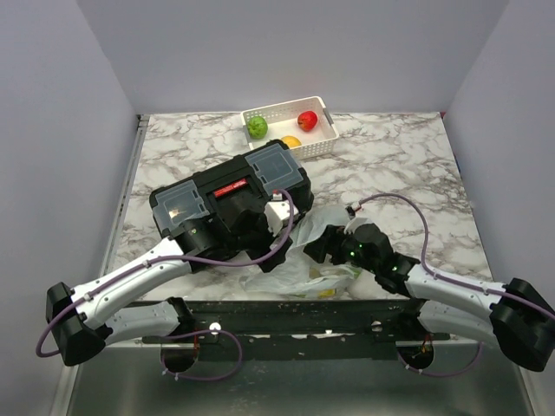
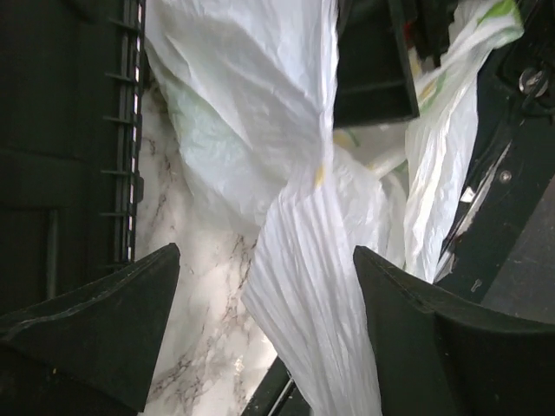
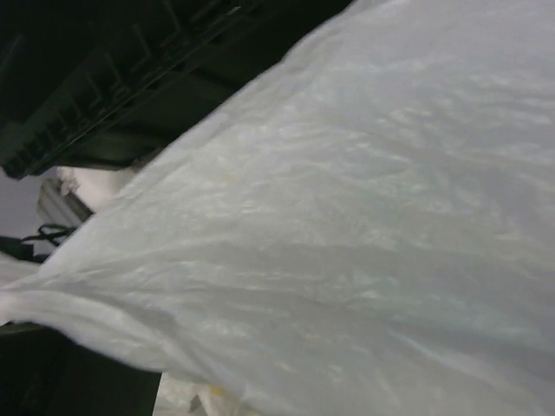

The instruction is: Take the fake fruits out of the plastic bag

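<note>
The crumpled white plastic bag (image 1: 299, 279) lies at the front of the table, a small yellow patch showing at its lower right. Over its left part is my left gripper (image 1: 282, 256). In the left wrist view its fingers (image 2: 108, 325) stand wide apart, with a gathered strand of the bag (image 2: 303, 247) running between them. Just to the right, my right gripper (image 1: 323, 245) is open at the bag. Plastic covers most of the right wrist view and hides its fingers there. The fruits inside the bag are mostly hidden.
At the back stands a white basket (image 1: 282, 109) holding a green fruit (image 1: 257, 127), a red one (image 1: 307, 120) and an orange one (image 1: 291, 141). A black toolbox (image 1: 227, 188) lies close behind the left gripper. The table's right side is clear.
</note>
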